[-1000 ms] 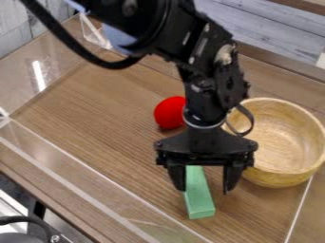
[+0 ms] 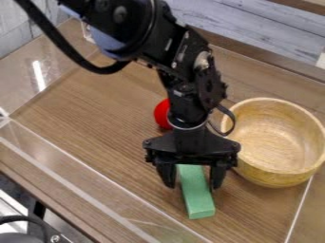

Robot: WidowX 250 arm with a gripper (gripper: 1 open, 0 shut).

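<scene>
The black gripper (image 2: 192,168) hangs over a green rectangular block (image 2: 197,199) lying on the wooden table near the front. Its fingers come down on either side of the block's back end; whether they touch it cannot be told. A red round object (image 2: 162,113) lies behind the arm, partly hidden by it. A tan wooden bowl (image 2: 275,157) stands right of the gripper.
The table's left is bare. A dark opening with cables and metal parts lies past the table's edge at the lower left. A pale wall runs along the back.
The arm and gripper have shifted slightly left, uncovering more of the bowl and covering more of the red object. The green block looks about where it was.
</scene>
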